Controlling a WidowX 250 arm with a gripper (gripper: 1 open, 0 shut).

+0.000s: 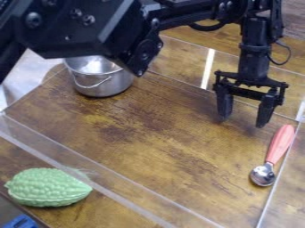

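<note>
My black gripper (244,110) hangs open over the right part of the wooden table, its two fingers pointing down with nothing between them. Below it and to the right lies a pink-handled scoop (273,155) with a metal bowl end toward the front. A green bitter melon (48,188) lies at the lower left. A steel pot (103,82) with a wire handle stands at the back left, its top partly hidden by my arm.
The middle of the wooden table (143,151) is clear. Tape lines cross the surface near the left and right. A blue object (14,222) shows at the bottom left corner.
</note>
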